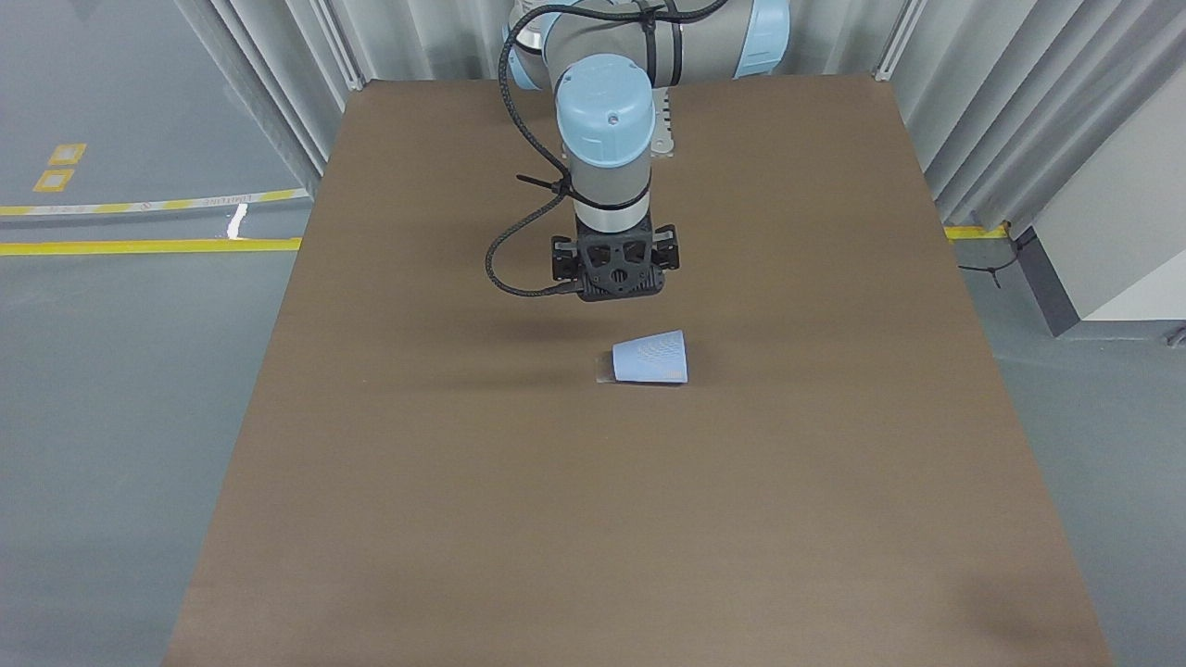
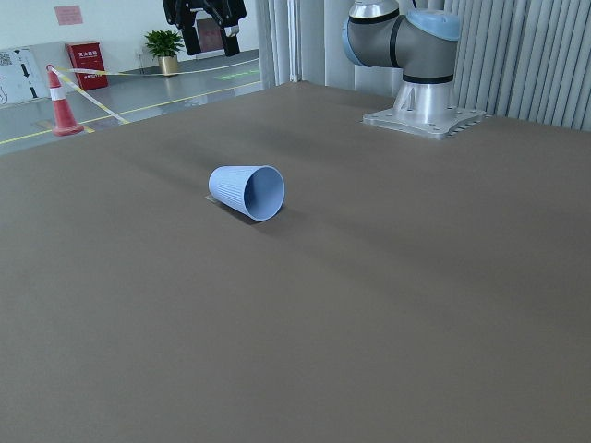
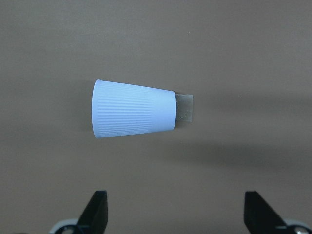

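A light blue ribbed cup [image 1: 650, 357] lies on its side on the brown table, its wide mouth facing the side seen in the left view [image 2: 231, 189]. In the wrist view the cup [image 3: 134, 109] has a small clear strip [image 3: 184, 107] under or beside its narrow end. My gripper [image 1: 614, 267] hangs above the table, behind and over the cup. In the wrist view its two fingers stand wide apart at the bottom edge, open with nothing between them.
The table [image 1: 445, 500] is otherwise bare, with free room all round the cup. The robot base [image 2: 425, 120] stands at the back, by grey curtains.
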